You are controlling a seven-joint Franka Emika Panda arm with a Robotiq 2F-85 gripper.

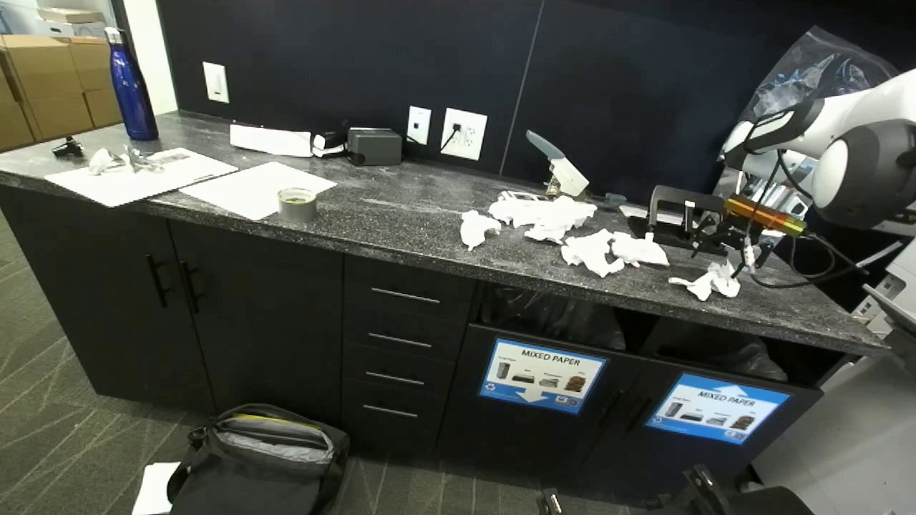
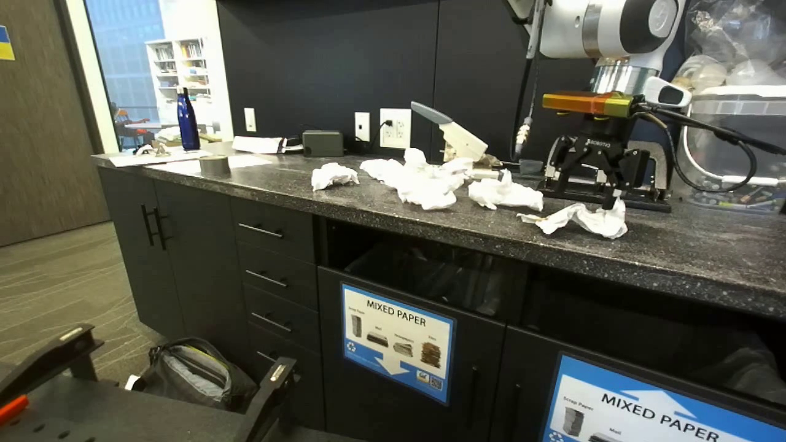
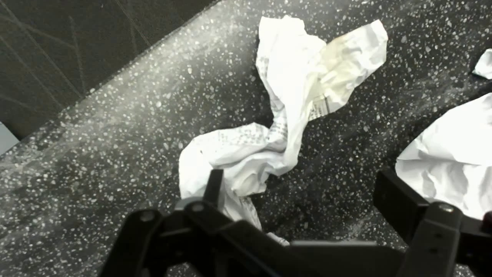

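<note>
My gripper stands open, low over the counter at its right end, nothing held between its fingers. A crumpled white paper with faint print lies on the speckled counter before the fingers in the wrist view. Its lower end passes behind the left finger, and I cannot tell whether they touch. The same crumpled paper rests near the front edge, close by one fingertip. A second crumpled paper lies beyond the right finger. More crumpled papers spread to the left along the counter.
Behind the gripper stands a black hole punch; a pale stapler-like tool is farther left. A clear bin sits at the far right. Below are open bin slots with mixed-paper signs. Grey tape is well left.
</note>
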